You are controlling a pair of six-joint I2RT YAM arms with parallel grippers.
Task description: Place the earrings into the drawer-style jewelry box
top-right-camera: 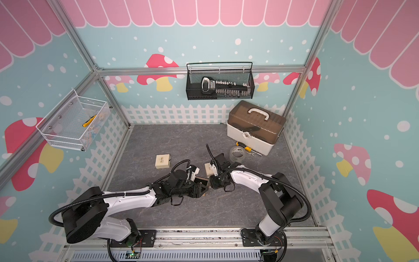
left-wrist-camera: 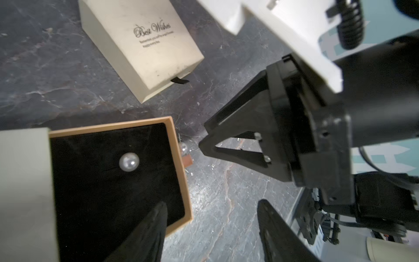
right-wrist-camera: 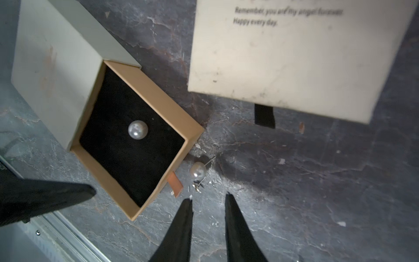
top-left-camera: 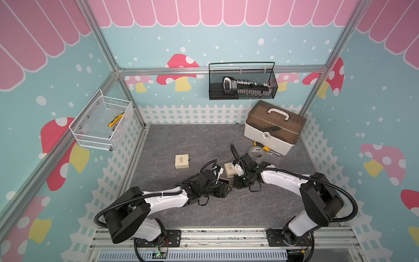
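The drawer box (right-wrist-camera: 56, 83) has its drawer (right-wrist-camera: 162, 104) pulled out, black-lined, with one pearl earring (right-wrist-camera: 138, 129) lying in it. Just outside the drawer's tab end, a second earring lies on the floor; it also peeks past the rim in the left wrist view (left-wrist-camera: 183, 147). My left gripper is open over the drawer's near corner. My right gripper is open, its fingertips just short of the loose earring, nothing between them.
A closed cream box (left-wrist-camera: 139, 43) lies beside the drawer box, another (top-left-camera: 182, 161) to the left. At the back right stand a toolbox (top-left-camera: 274, 126), a screwdriver (top-left-camera: 261, 146) and a tape roll (top-right-camera: 237, 153). The back left floor is clear.
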